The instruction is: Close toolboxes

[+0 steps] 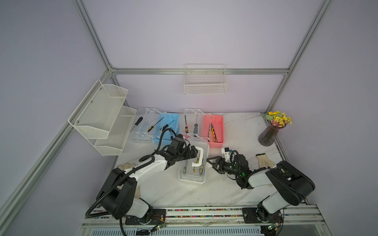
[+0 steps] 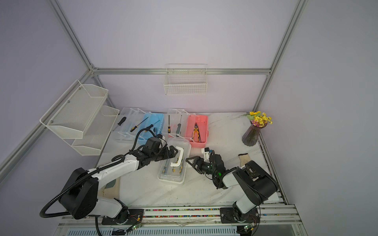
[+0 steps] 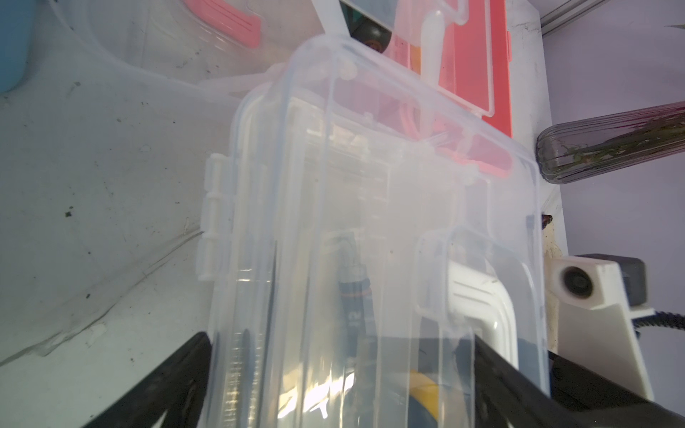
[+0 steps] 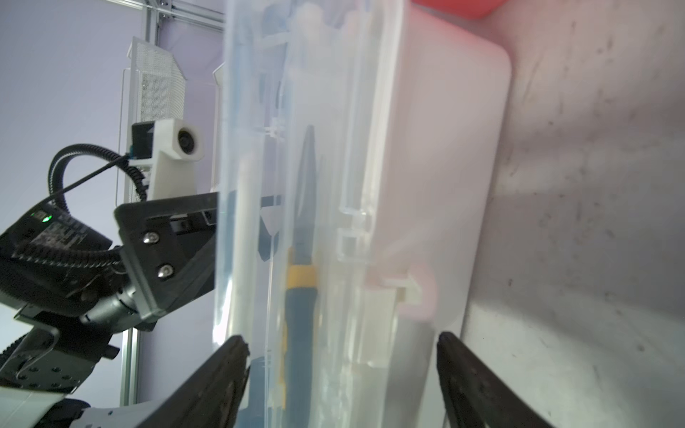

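Note:
The clear toolbox (image 1: 193,175) in the front middle has its transparent lid down, a white handle (image 1: 200,157) on top and tools visible inside. My open left gripper (image 1: 193,152) is over its left side, and in the left wrist view its fingers straddle the lid area. My right gripper (image 1: 211,161), also open, is at the box's right side. Behind, a blue toolbox (image 1: 169,119) and a red toolbox (image 1: 216,129) stand with clear lids swung open to the left, screwdrivers and pliers in them.
A vase of flowers (image 1: 269,135) stands at the back right, gloves (image 1: 264,160) at the right and left edges. Wire baskets (image 1: 98,114) hang on the walls. Bare table lies at the front right.

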